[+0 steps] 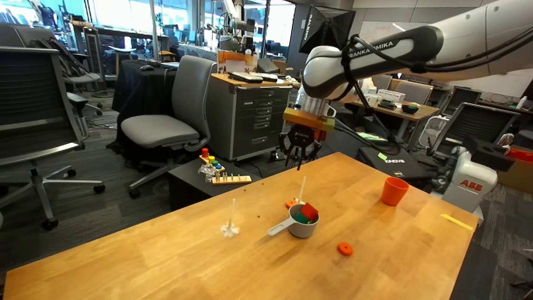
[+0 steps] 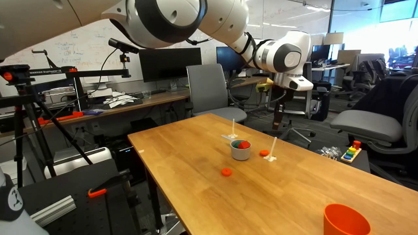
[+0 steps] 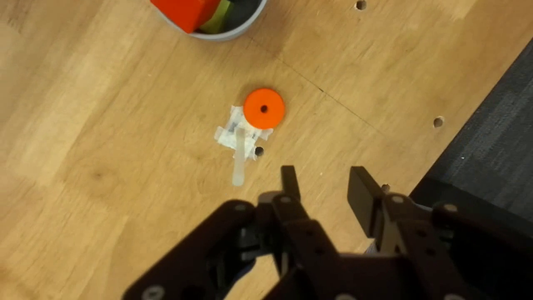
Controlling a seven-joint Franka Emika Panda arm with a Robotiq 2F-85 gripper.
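Above the far edge of the table hangs my gripper, its fingers apart and nothing between them. Below it in the wrist view, an orange disc with a centre hole lies flat, partly over the white tape at the foot of a thin upright peg. The disc is beside the peg, not around it. A grey cup with a handle holds a red block and green pieces. Nearer the front lies a second orange disc, flat on bare wood.
Another upright peg is taped down to the left of the cup. An orange cup stands toward the right side. Front and left stretches of the table are bare.
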